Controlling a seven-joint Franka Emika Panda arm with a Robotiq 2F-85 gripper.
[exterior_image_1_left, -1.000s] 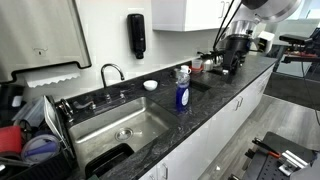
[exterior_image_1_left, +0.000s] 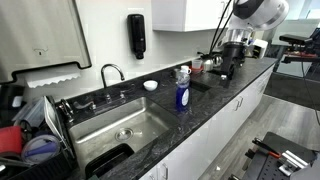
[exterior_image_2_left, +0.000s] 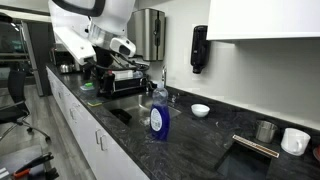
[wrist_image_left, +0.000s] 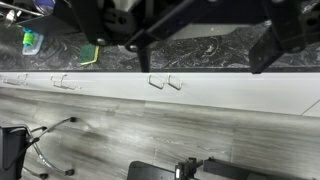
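Note:
My gripper stands open in the wrist view, its dark fingers (wrist_image_left: 143, 58) wide apart with nothing between them. Below it are the dark counter's front edge and the white cabinet fronts. In exterior view 1 the gripper (exterior_image_1_left: 228, 73) hangs over the counter's right stretch, beyond a blue bottle (exterior_image_1_left: 182, 96). That bottle (exterior_image_2_left: 159, 118) is upright in exterior view 2, apart from the gripper. A yellow and green sponge (wrist_image_left: 90, 54) lies near the counter edge in the wrist view, left of the fingers.
The sink (exterior_image_1_left: 120, 130) and faucet (exterior_image_1_left: 112, 74) lie left of the bottle. A white bowl (exterior_image_1_left: 150, 85) sits near the wall. Exterior view 2 shows a metal pot (exterior_image_2_left: 265, 131) and white cup (exterior_image_2_left: 295, 141) at right. White upper cabinets (exterior_image_2_left: 260, 20) overhang the counter.
The upper arm and its cable have shifted slightly in exterior view 1. The gripper remains over the right part of the counter, and the bottle and bowl have not moved.

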